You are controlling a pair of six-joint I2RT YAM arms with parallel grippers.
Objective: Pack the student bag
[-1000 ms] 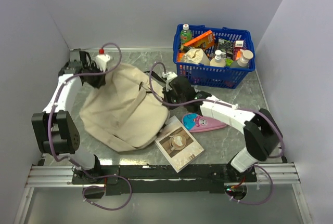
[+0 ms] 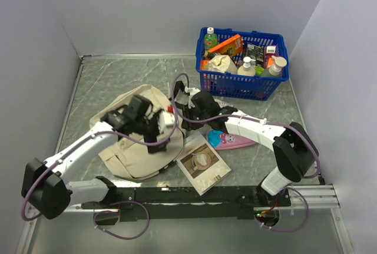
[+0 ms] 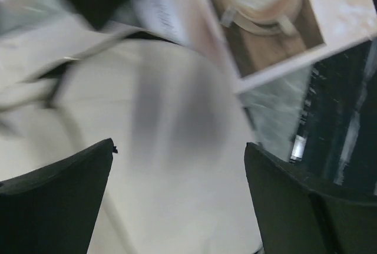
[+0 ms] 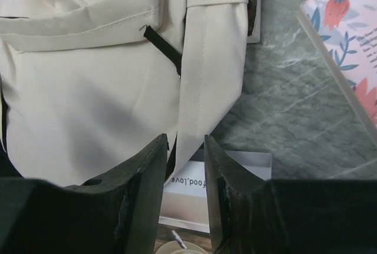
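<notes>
The cream bag (image 2: 136, 157) lies flat on the left of the table, its lower part showing in the top view. My left gripper (image 2: 160, 149) is over the bag's right half, blurred by motion; in the left wrist view its fingers (image 3: 65, 198) stand wide apart above the cloth. By the bag's right edge is my right gripper, its fingers part open over the bag's side panel (image 4: 213, 59), with no cloth clearly gripped. A magazine with a coffee cup cover (image 2: 201, 162) lies beside the bag, partly under its edge. A pink and blue pouch (image 2: 231, 141) sits farther right.
At the back right stands a blue basket (image 2: 241, 86) filled with bottles and boxes. A flower-patterned book (image 4: 347, 36) lies near the right gripper. Bare table (image 2: 103, 77) shows at the back left.
My left gripper has swung from the bag's far left corner to its right side. The bag, raised there earlier, has settled flat. My right gripper has shifted slightly.
</notes>
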